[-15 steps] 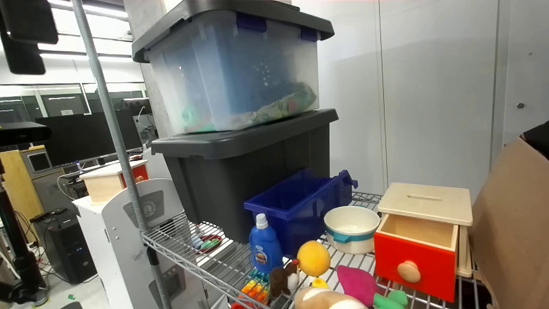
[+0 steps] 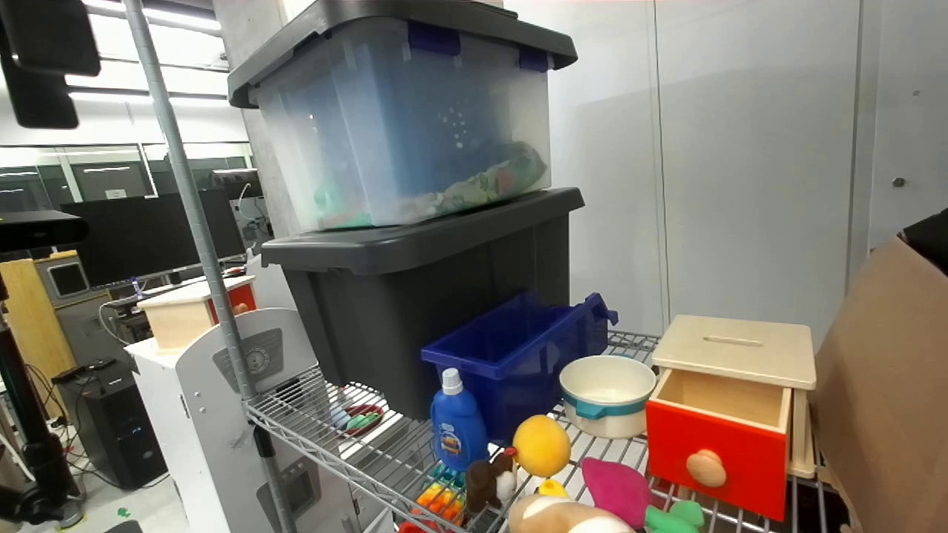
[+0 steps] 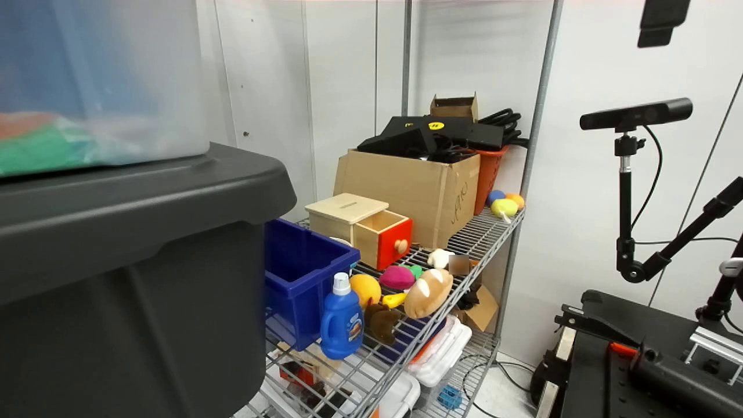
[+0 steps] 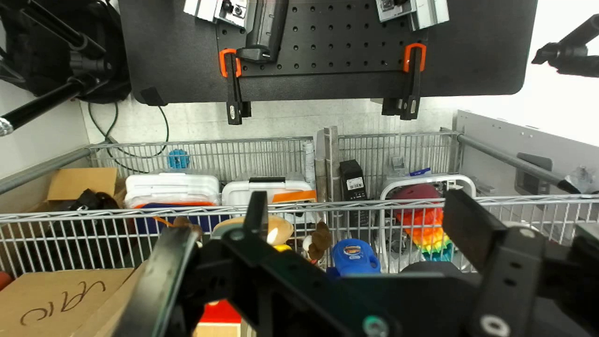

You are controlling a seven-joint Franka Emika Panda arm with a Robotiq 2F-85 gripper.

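Note:
In the wrist view my gripper stands open, its dark fingers [image 4: 474, 227] wide apart, with nothing seen held between them. Both exterior views show part of the gripper. A wooden box [image 2: 738, 342] on the wire shelf has its red-fronted drawer [image 2: 715, 457] pulled out, and the visible part of its inside looks empty. Left of it sits a cream pot [image 2: 609, 386] with teal handles, beside an open blue bin [image 2: 533, 355]. The blue detergent bottle [image 3: 342, 320] stands upright near an orange ball [image 2: 541, 446], a pink-and-green toy [image 2: 622, 493] and a bread-like toy [image 3: 428, 293].
Stacked storage totes [image 2: 426, 293] rise at one end of the shelf. A cardboard box [image 3: 404, 191] closes off the other end. Behind a wire rail [image 4: 348, 205] in the wrist view lies a black perforated table [image 4: 331, 45] with clamps.

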